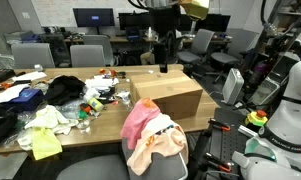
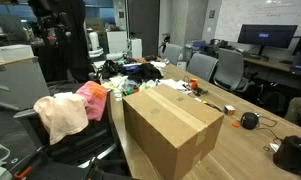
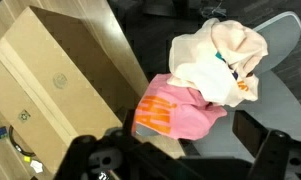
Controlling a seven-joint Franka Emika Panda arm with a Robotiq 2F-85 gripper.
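Observation:
A pink cloth (image 1: pixel 140 120) and a cream cloth (image 1: pixel 158 143) lie together on the seat of a grey chair (image 1: pixel 115 165) in front of the table. In the wrist view the cream cloth (image 3: pixel 212 62) is bunched above the pink cloth (image 3: pixel 185 112), which has an orange patch on its left. My gripper hangs over them, its fingers wide apart and nothing between them. From the side, the gripper (image 1: pixel 168 58) shows well above the cloths, in front of the box.
A large cardboard box (image 2: pixel 175 130) stands on the table, close beside the chair. Piled clothes (image 1: pixel 65 90) and small items crowd the table's left part. Bare wood (image 2: pixel 240 150) shows at the box's far side.

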